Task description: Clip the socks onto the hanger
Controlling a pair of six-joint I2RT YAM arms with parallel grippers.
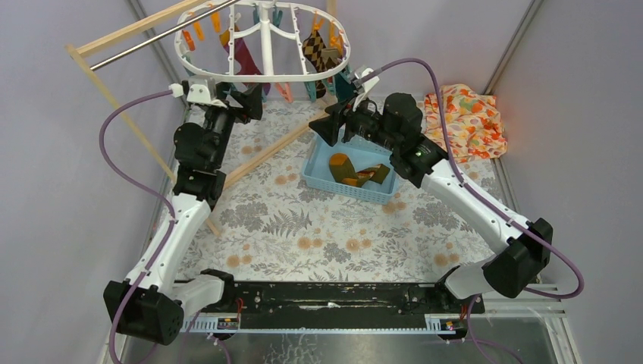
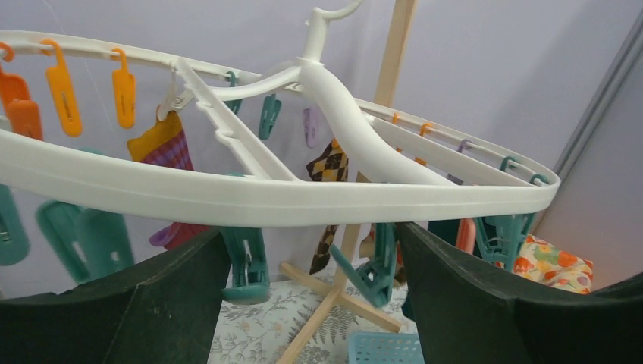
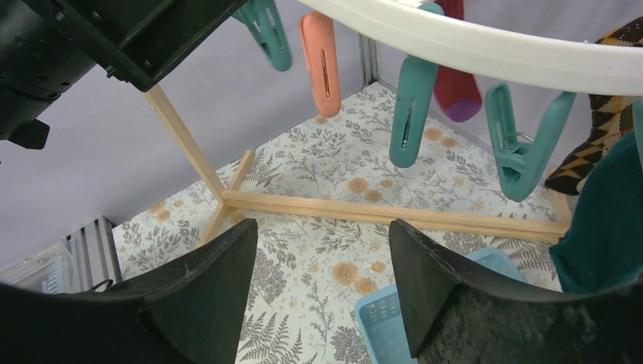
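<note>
A white round hanger [image 1: 265, 76] with orange, teal and pink clips hangs at the back, several socks on it, among them a red-and-yellow one [image 2: 163, 144] and a checkered one [image 2: 330, 163]. My left gripper [image 1: 244, 105] is just under the front rim, fingers part open around teal clips [image 2: 248, 273]; whether it grips them is unclear. My right gripper [image 1: 335, 125] is open below the rim at right; a dark teal sock [image 3: 595, 227] hangs above it at the right of its view.
A blue basket [image 1: 318, 174] with olive-orange socks [image 1: 341, 171] lies on the floor mat. A floral cloth [image 1: 466, 121] is at the back right. The wooden stand [image 1: 114, 106] is on the left.
</note>
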